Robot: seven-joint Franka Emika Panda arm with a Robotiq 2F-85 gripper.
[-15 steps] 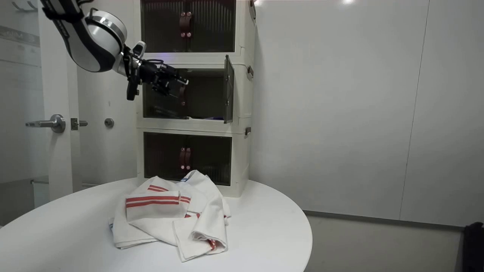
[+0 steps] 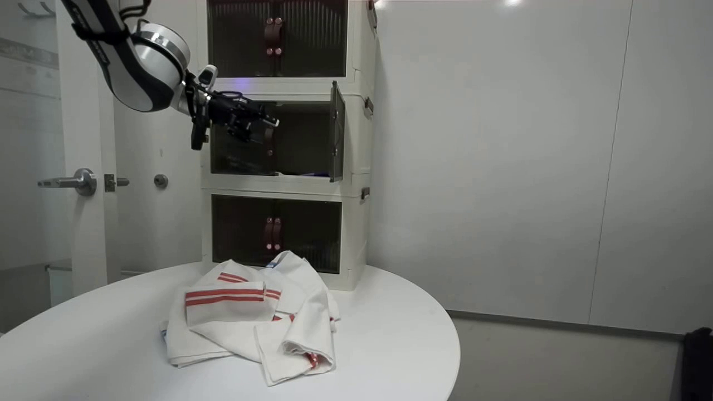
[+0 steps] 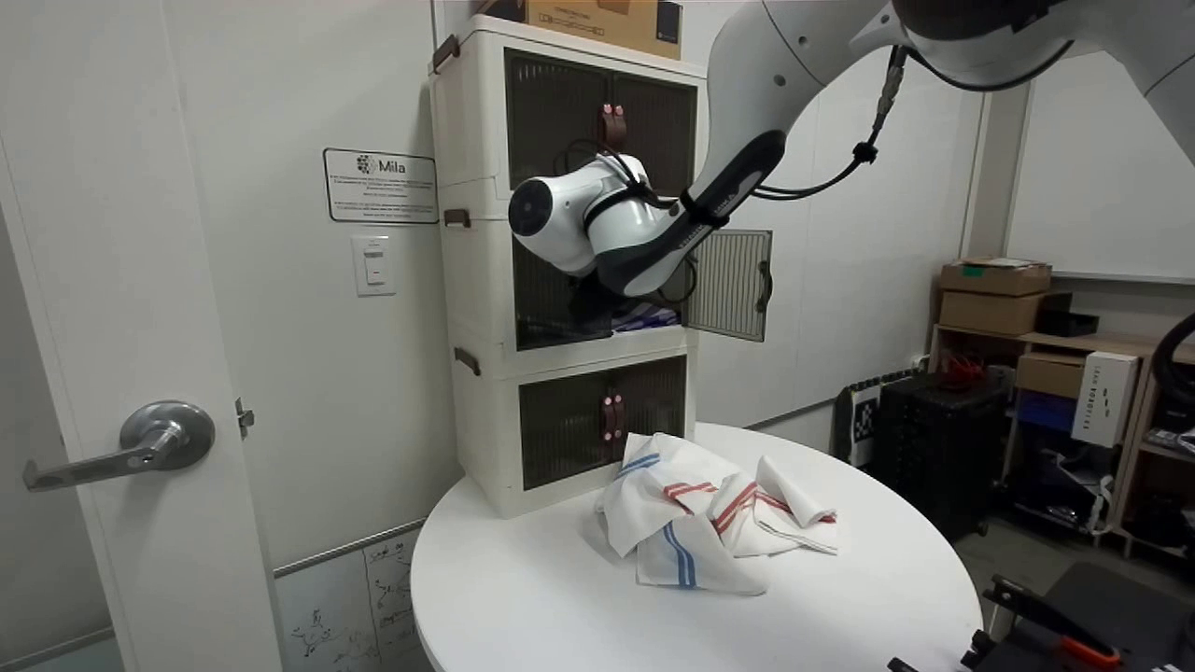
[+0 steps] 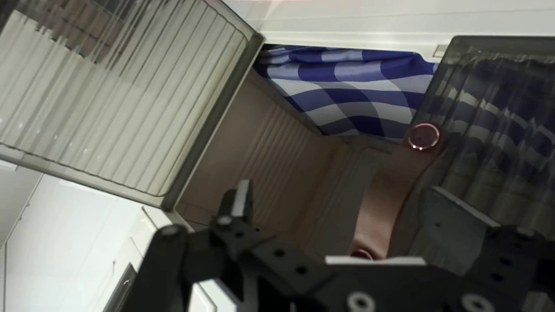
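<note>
In the middle box of the white cabinet (image 2: pixel 356 140), one ribbed door (image 4: pixel 130 104) is swung open while the other door (image 4: pixel 499 135) remains closed. My gripper is open before the closed door. In the wrist view that door's brown strap handle (image 4: pixel 383 200) shows between its two spread fingers; nothing is clasped, and how deep the strap lies between them I cannot tell. Inside the box is a blue-and-white checked cloth (image 4: pixel 359 96). White towels with red and blue stripes (image 3: pixel 717 554) lie crumpled on the round white table (image 2: pixel 394 334).
The top doors (image 2: pixel 311 40) and bottom doors (image 2: pixel 307 234) of the cabinet are closed. The open door juts out on the far side of my gripper. A cardboard box (image 3: pixel 599 21) sits on top of the cabinet. Free table surface surrounds the towels.
My arm and gripper have shifted very slightly down and to the right in exterior view 1. The doors and towels stay where they were.
</note>
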